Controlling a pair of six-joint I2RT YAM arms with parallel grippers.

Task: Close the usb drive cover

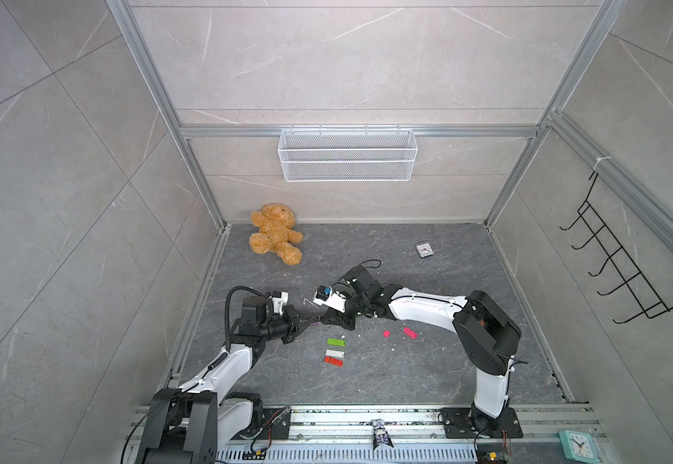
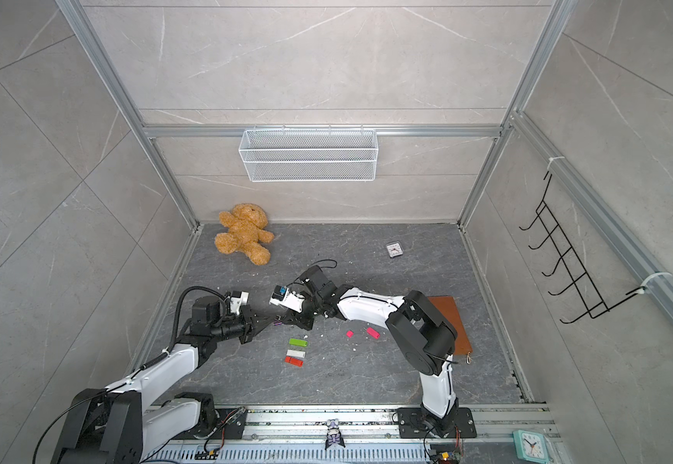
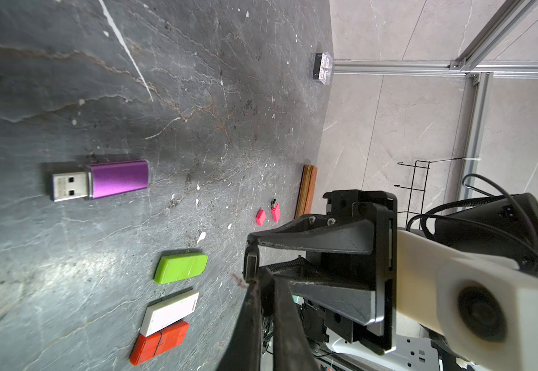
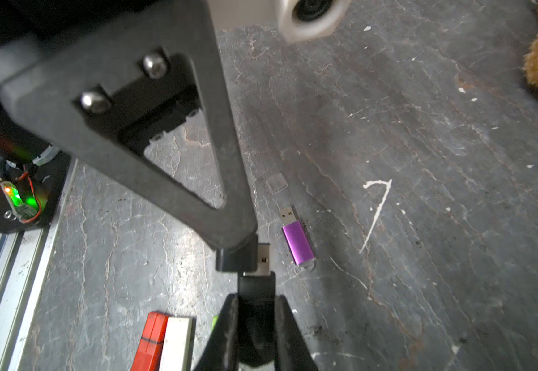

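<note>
My right gripper is shut on a black USB drive (image 4: 256, 284), whose silver plug (image 4: 262, 258) sticks out from the tips. Right beside that plug is my left gripper, its fingers shut; whether something thin is between them is hard to see. In the top left view the two grippers meet tip to tip above the table, so the drive is hidden there. A dark fingertip (image 4: 236, 254) of the left gripper covers part of the plug in the right wrist view. No separate cover can be made out clearly.
Below the grippers lies a purple USB drive (image 3: 120, 178), plug bare, with a clear cap (image 4: 275, 182) near it. Green (image 3: 181, 267), white (image 3: 170, 312) and red (image 3: 159, 342) drives lie in a row. Pink pieces (image 1: 409, 332) lie to the right; a teddy bear (image 1: 276, 233) lies behind.
</note>
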